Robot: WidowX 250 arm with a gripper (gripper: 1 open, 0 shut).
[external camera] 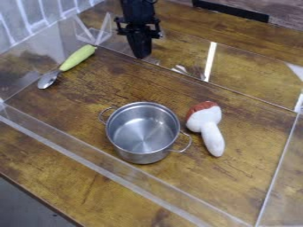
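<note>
My black gripper [140,46] hangs over the back middle of the wooden table, shut, with nothing visible between its fingers. In front of it, a steel pot [142,133] with two handles stands empty. Right of the pot lies a white toy mushroom [207,133] with a red-topped cap. At the left, a spoon [50,78] with a metal head lies beside a light green, long object [77,58], which may be its handle or a separate item.
Clear panels [142,191] border the tabletop [83,160] on several sides. White strips [208,60] show behind the back panel. Bare wood surrounds the pot.
</note>
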